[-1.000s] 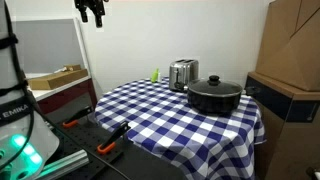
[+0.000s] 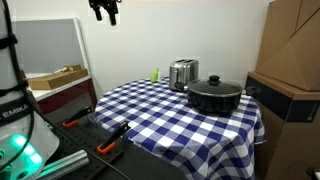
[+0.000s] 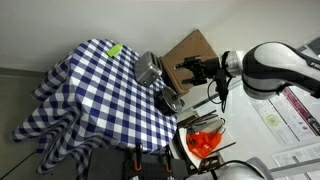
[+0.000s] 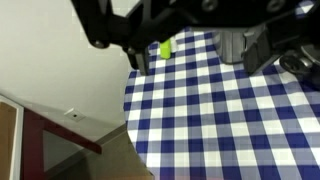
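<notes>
High above the table, my gripper (image 2: 106,20) hangs open and empty at the upper left of exterior view 1. In the wrist view its two dark fingers stand wide apart, with checkered cloth showing between them. A silver toaster (image 2: 183,74) stands on the table's far part. The black lidded pot (image 2: 214,94) sits to its right, upright. A small green object (image 2: 155,75) is to the toaster's left; the wrist view shows this green object (image 4: 166,49) near the cloth's edge. Nothing touches the gripper.
A blue-and-white checkered cloth (image 2: 150,115) covers the table, its near and middle parts clear. Cardboard boxes (image 2: 285,110) stand at the right. A red container (image 3: 203,141) with several items lies off the table.
In exterior view 1 my gripper has moved to the right over the last second. The objects on the table have stayed where they were.
</notes>
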